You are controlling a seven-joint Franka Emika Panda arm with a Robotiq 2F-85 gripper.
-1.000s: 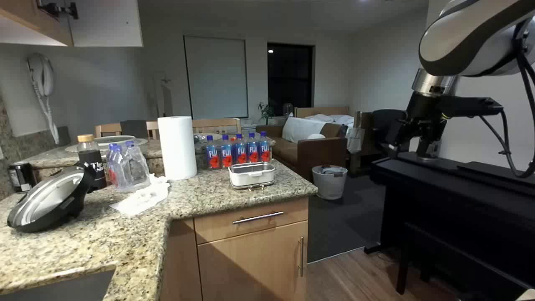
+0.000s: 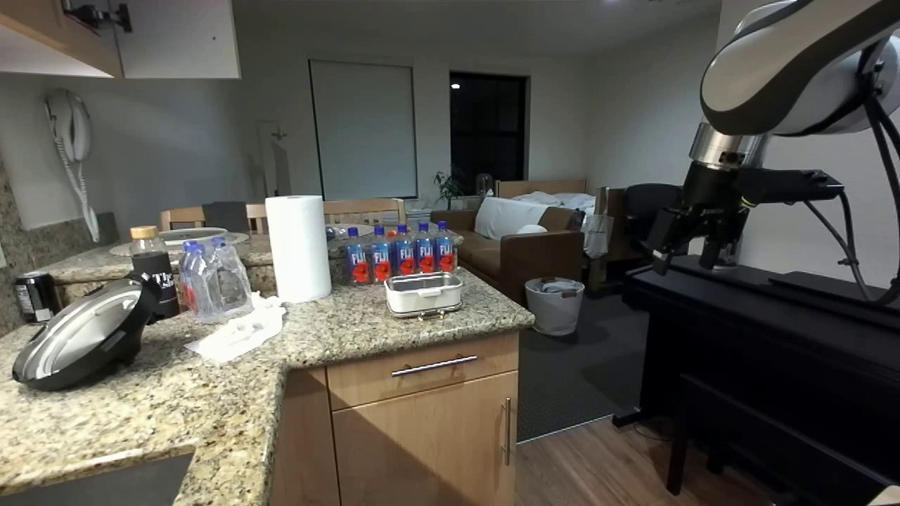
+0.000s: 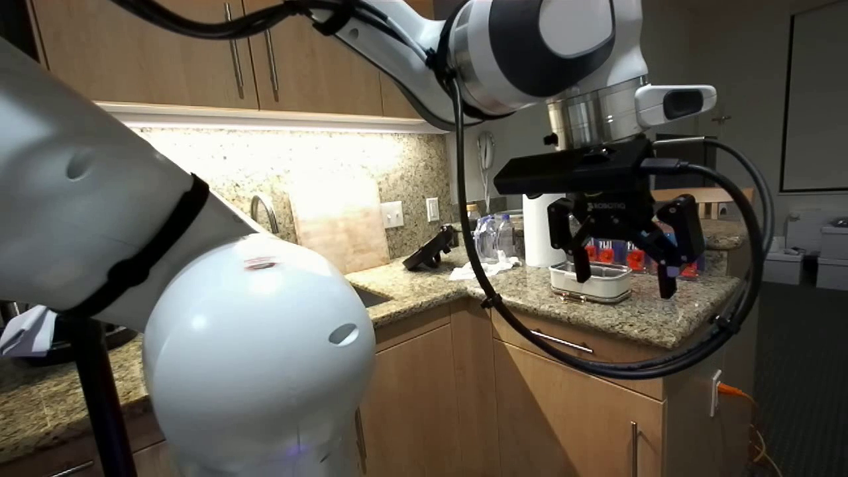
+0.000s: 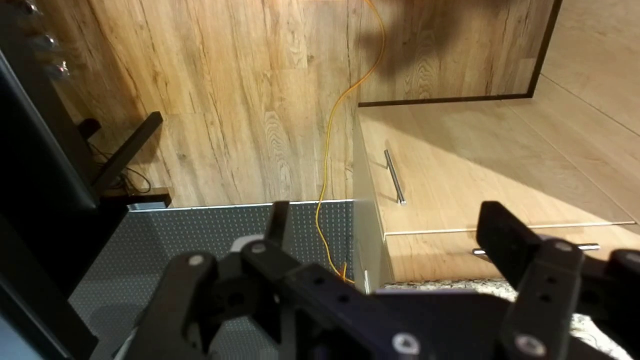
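Observation:
My gripper (image 3: 625, 287) stands open, its two dark fingers well apart with nothing between them. In the wrist view the gap of the gripper shows floor, an orange cable and cabinet front beyond. From the first exterior view, the gripper hangs at the right, clear of the counter (image 2: 498, 313). A white rectangular container (image 2: 424, 295) with a front latch sits on that counter near its end. Behind it stands a row of several FIJI water bottles (image 2: 406, 254) with blue caps. The second exterior view shows the container (image 3: 590, 283) partly behind my gripper.
A paper towel roll (image 2: 300, 250), empty plastic bottles (image 2: 215, 282), a crumpled paper towel (image 2: 240, 330) and a tilted black lid (image 2: 88, 333) occupy the counter's left part. A black piano-like piece of furniture (image 2: 759, 303) stands right. An orange cable (image 4: 328, 138) crosses the floor.
The arm has shifted only slightly, with my gripper now showing a little lower in the first exterior view. The counter objects have not moved.

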